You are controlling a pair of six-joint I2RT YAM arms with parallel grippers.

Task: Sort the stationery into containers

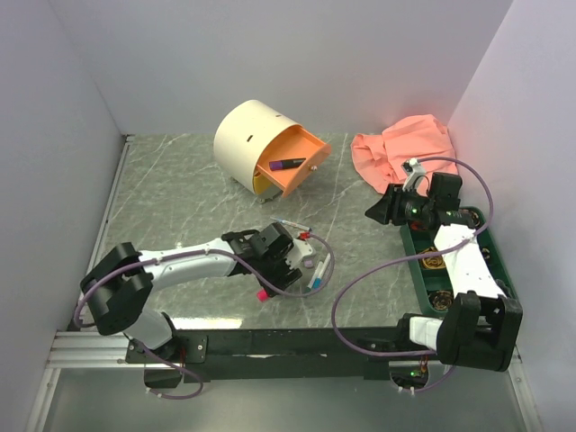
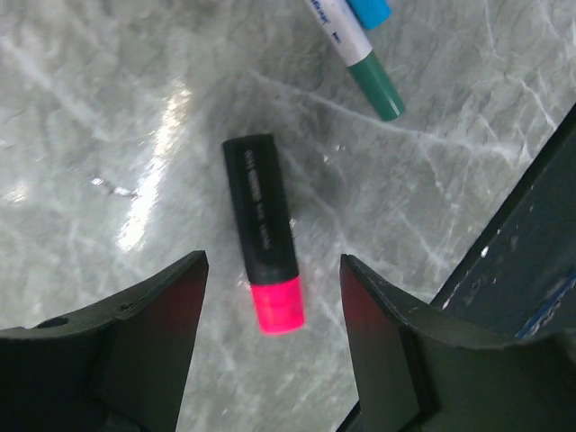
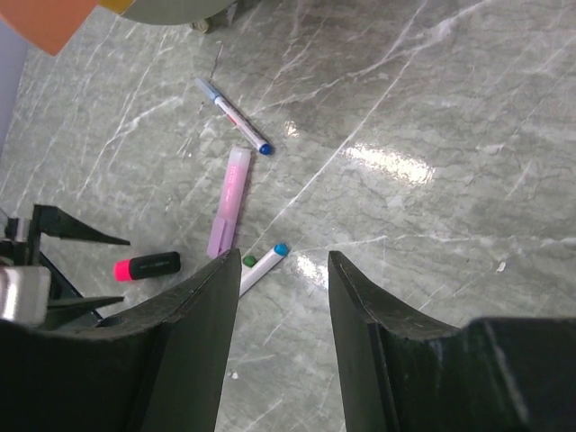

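Note:
A thick black marker with a pink-red end lies on the marble table in the left wrist view. My left gripper is open above it, one finger to either side, not touching. In the top view, the left gripper covers most of that marker. A white marker with a green cap lies beyond it, beside a blue-capped one. My right gripper stands open and empty over bare table. The right wrist view also shows a pink pen and a thin blue-and-white pen.
A cream cylindrical container with an orange drawer stands at the back; a purple-and-black marker lies inside the drawer. At the back right is a crumpled pink cloth. A green compartment tray sits under the right arm.

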